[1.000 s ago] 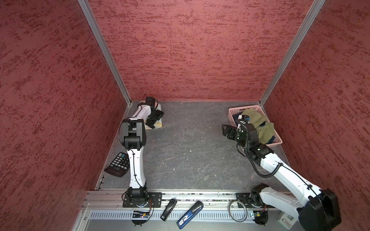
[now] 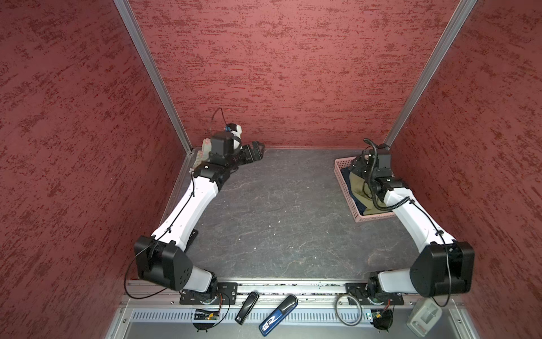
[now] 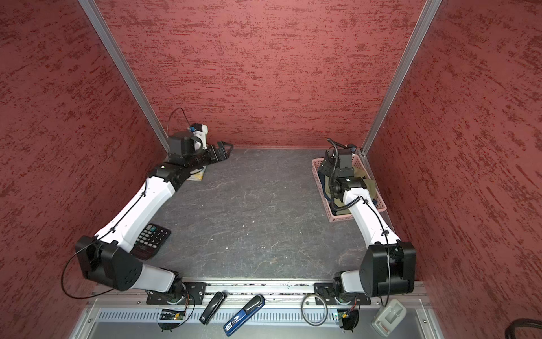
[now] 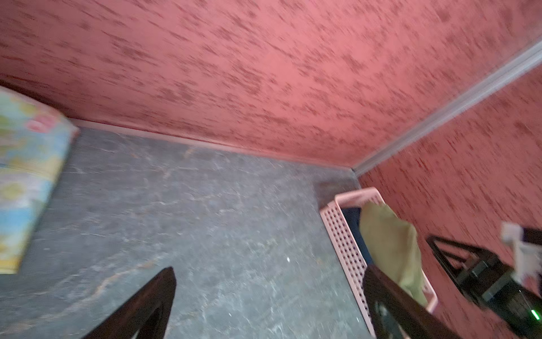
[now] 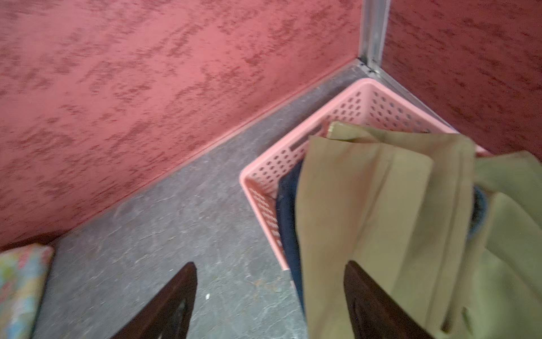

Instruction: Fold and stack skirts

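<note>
At the back left lies a folded skirt [image 4: 28, 175] in a pale floral print, partly covered by the left arm in the top views. Olive cloth [image 5: 361, 197] and a dark navy piece [image 5: 289, 226] fill the pink basket [image 5: 265, 163] on the right. My left gripper [image 2: 258, 151] is raised clear of the floral skirt and stands open, its fingers [image 4: 144, 310] wide apart with nothing between them. Over the basket's left side is my right gripper; its fingers are apart and hold nothing, one overlapping the olive cloth in its wrist view.
Between the skirt and the basket the grey table [image 2: 282, 209] is bare. A calculator [image 3: 151, 238] sits at the left edge below the left arm. Red walls close off the back and both sides.
My left gripper has drawn away from the floral skirt, swinging up and to the right. My right arm has moved up and rightward, from beside the basket to over it.
</note>
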